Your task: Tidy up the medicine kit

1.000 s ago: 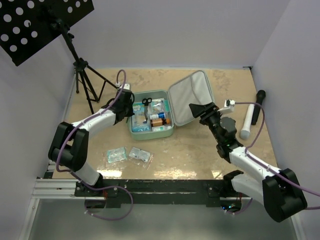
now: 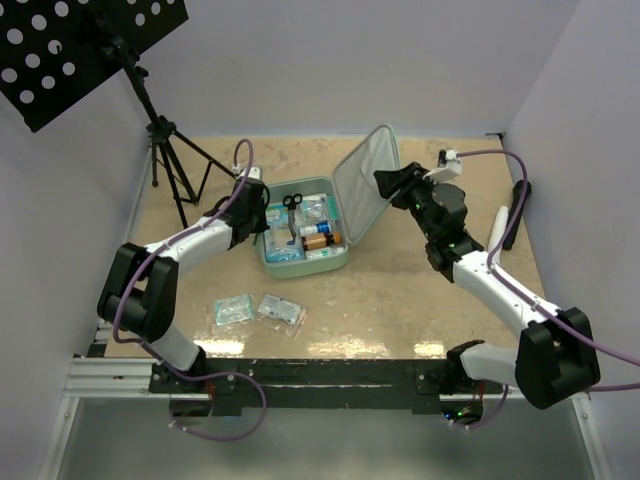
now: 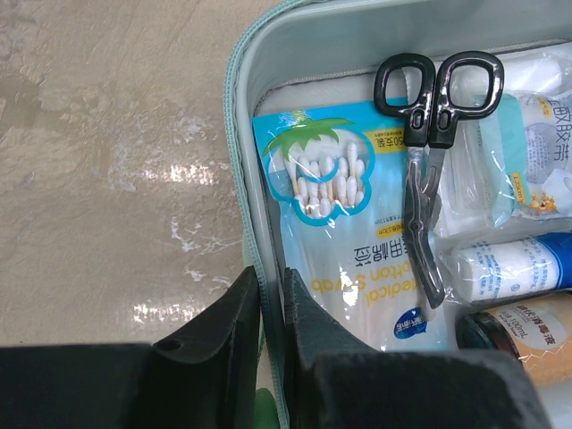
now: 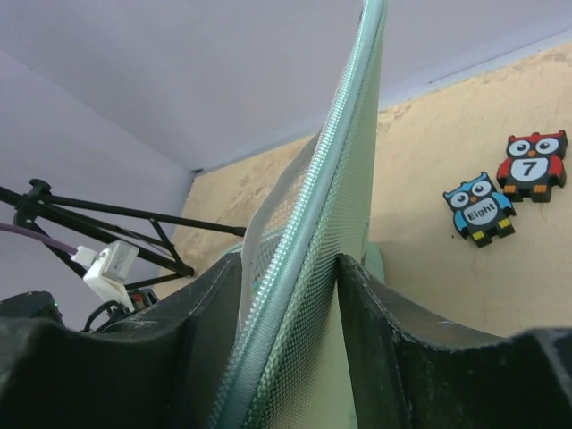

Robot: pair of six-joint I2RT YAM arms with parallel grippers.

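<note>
The mint medicine kit [image 2: 305, 266] stands open on the table. Inside are scissors [image 3: 416, 116], a cotton swab bag [image 3: 322, 250], a blue-white tube [image 3: 509, 268], an amber bottle [image 3: 527, 340] and packets. My left gripper is shut on the left rim of the kit. My right gripper is at the raised lid [image 2: 362, 185], with the lid's edge between its fingers; whether they press on it is unclear.
Two small packets [image 2: 233, 308] lie in front of the kit. A tripod [image 2: 165, 135] stands at back left; white [image 2: 498, 230] and black [image 2: 515, 210] rods lie at right. Owl figures [image 4: 478, 210] sit beyond the lid.
The lid has swung up toward upright and leftward, with my right gripper rising along with it. My left arm stays in place.
</note>
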